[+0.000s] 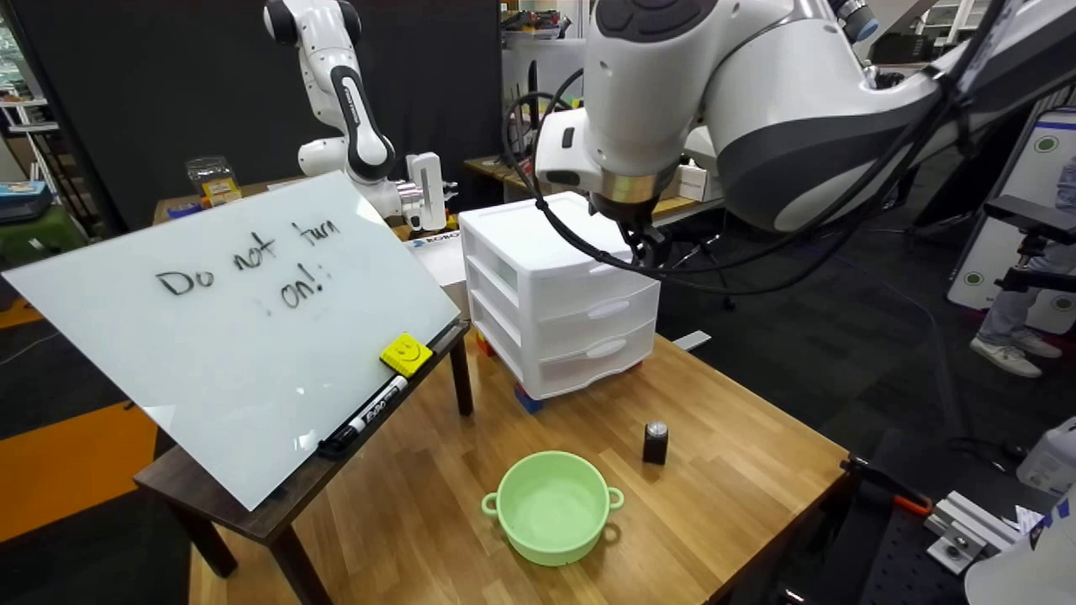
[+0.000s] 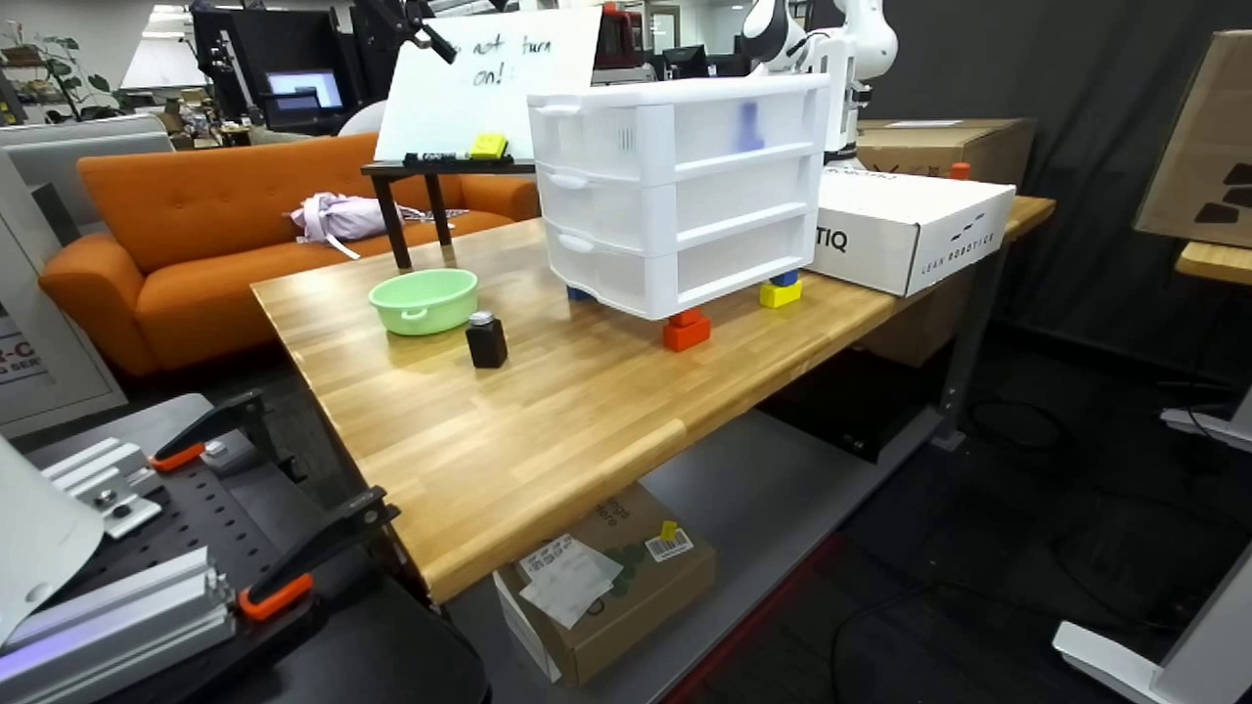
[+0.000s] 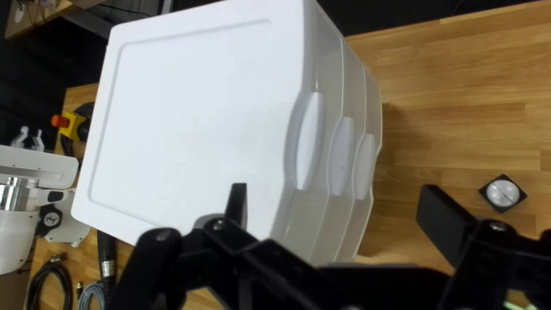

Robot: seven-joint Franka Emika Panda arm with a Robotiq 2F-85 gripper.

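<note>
My gripper is open over the front edge of the white drawer unit (image 3: 196,119), with its fingers set wide apart. One finger (image 3: 237,204) appears over the unit's top and the other finger (image 3: 444,222) over the wooden table. No object shows gripped between them. All the drawers look shut, their curved handles (image 3: 310,140) facing the open table. In exterior view 1 the arm's cable partly hides my gripper (image 1: 647,247) by the top drawer. A black shaker with a silver top (image 1: 656,444) and a green two-handled bowl (image 1: 552,504) stand on the table.
A whiteboard (image 1: 232,313) leans on a small dark stand left of the unit, with a yellow eraser (image 1: 406,354) and a marker (image 1: 377,403) on its ledge. A white box (image 2: 910,223) lies behind the unit. The table's front right is clear.
</note>
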